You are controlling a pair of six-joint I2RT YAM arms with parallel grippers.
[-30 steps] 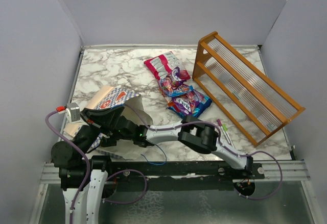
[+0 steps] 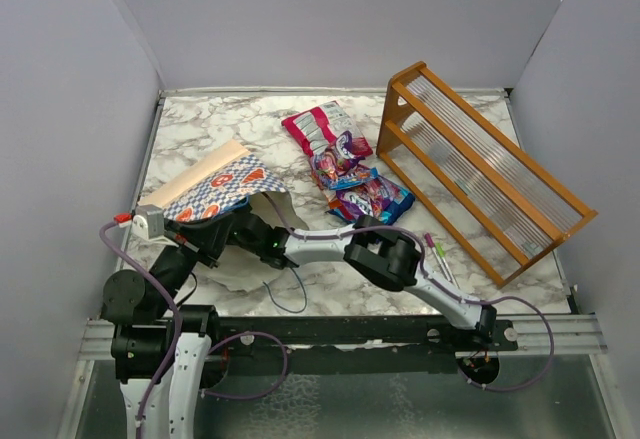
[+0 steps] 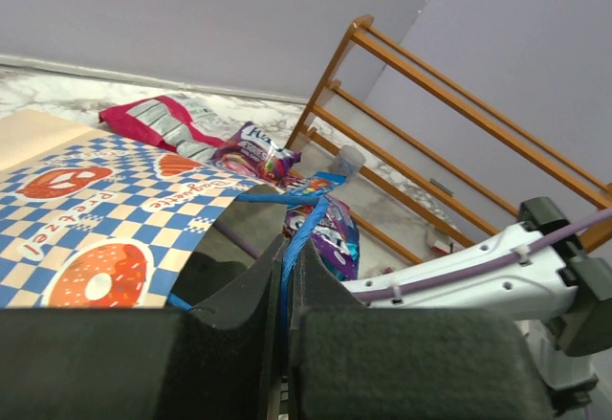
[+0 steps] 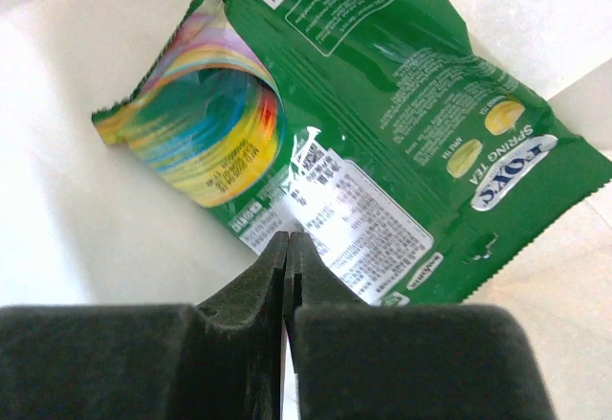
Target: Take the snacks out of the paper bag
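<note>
Inside the white-lined paper bag, a green snack package (image 4: pixel 382 123) lies flat in the right wrist view. My right gripper is shut at the package's lower edge, nothing between its fingers; the package lies beyond the tips. The paper bag (image 2: pixel 220 181), with a blue-checked print, lies at the left of the table. In the left wrist view my left gripper is shut on the bag's blue handle (image 3: pixel 308 224), which runs taut to the bag's mouth. From above, the bag's wall hides the green package.
A pink snack bag (image 2: pixel 318 126) and purple snack packs (image 2: pixel 370 199) lie on the marble table right of the bag. A tilted wooden rack (image 2: pixel 470 169) stands at the right, with markers (image 2: pixel 440 254) near it. The back left of the table is bare.
My right gripper has gone from open around part of the green package to shut and empty. Its fingers missed the package as they closed, and it is still lying inside the paper bag. My left gripper has shifted slightly with the handle, and more of the bag's printed side shows.
</note>
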